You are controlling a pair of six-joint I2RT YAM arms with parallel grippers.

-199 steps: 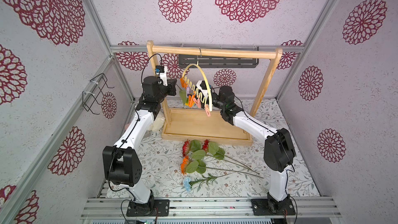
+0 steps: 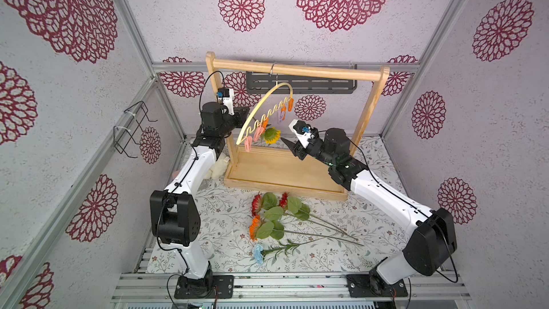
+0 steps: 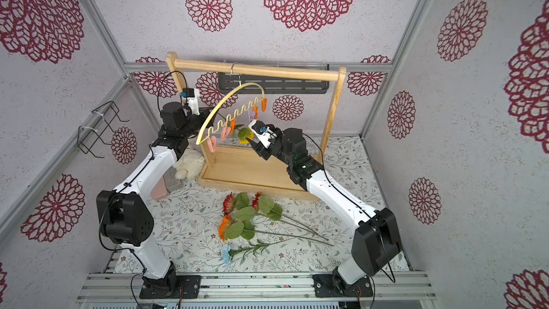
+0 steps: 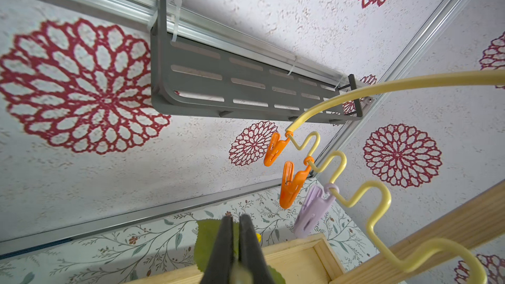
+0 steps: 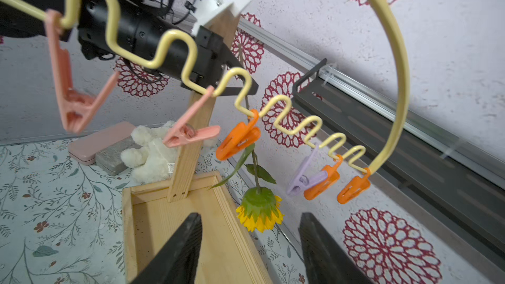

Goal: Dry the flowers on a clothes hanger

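Observation:
My left gripper is shut on the thin stem of a sunflower (image 5: 259,210), which hangs head down with its leaves below the fingers. A yellow hanger (image 5: 403,73) hangs from the wooden rail, turned at an angle between the arms. Along its wavy bar are a pink clip (image 5: 79,102), an orange clip (image 5: 239,139), a lilac clip (image 4: 314,210) and others; no flower shows in them. To the right of the hanger, my right gripper stands open and empty. Red flowers (image 2: 256,204), an orange flower (image 2: 254,227) and a blue flower (image 2: 258,254) lie on the table.
The wooden rack (image 2: 320,72) has an empty tray base (image 2: 286,168). Behind it, a grey shelf (image 4: 252,86) is fixed to the wall. A white plush toy (image 5: 152,152) and a pink box (image 5: 100,139) sit at the back left. Table space is free at front right.
The hanger has swung round, its near end going from right to left. My right gripper has moved right, away from the hanger. The left arm has shifted only slightly, still with the sunflower.

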